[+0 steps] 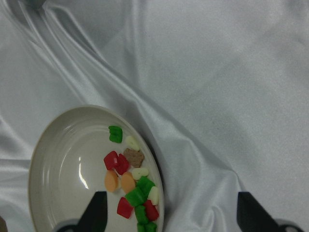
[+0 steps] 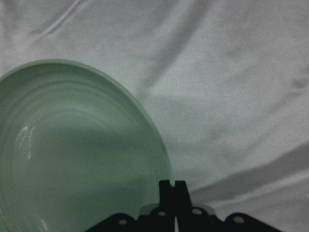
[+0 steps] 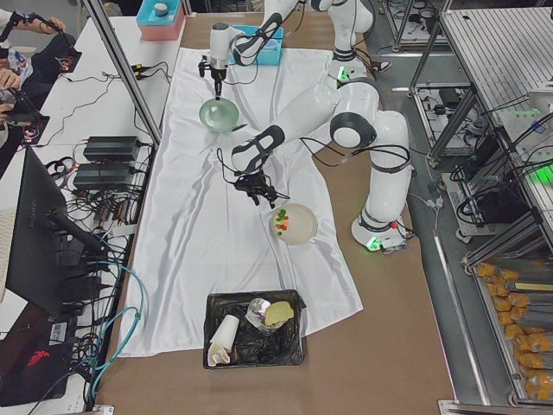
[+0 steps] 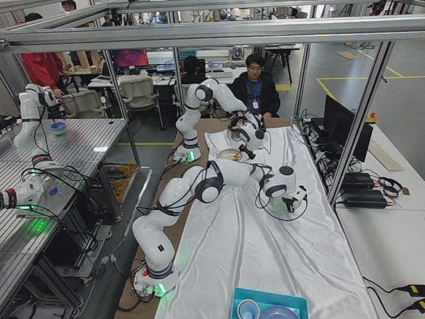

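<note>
A cream plate (image 3: 295, 223) holds green, red, orange, pale and brown pieces along one side, seen closely in the left wrist view (image 1: 67, 164). My left gripper (image 3: 268, 194) is open above the cloth beside that plate, its fingers apart with nothing visible between them. A green plate (image 3: 219, 115) is held up farther back over the white cloth. My right gripper is shut at this plate's rim (image 2: 145, 113); the thin rim is between the fingertips.
A black tray (image 3: 255, 350) with cups, foil and a yellow item sits at the front. Blue bins (image 4: 269, 299) stand at the far end, behind the right arm. The cloth left of the plates is clear; monitor and electronics line that side.
</note>
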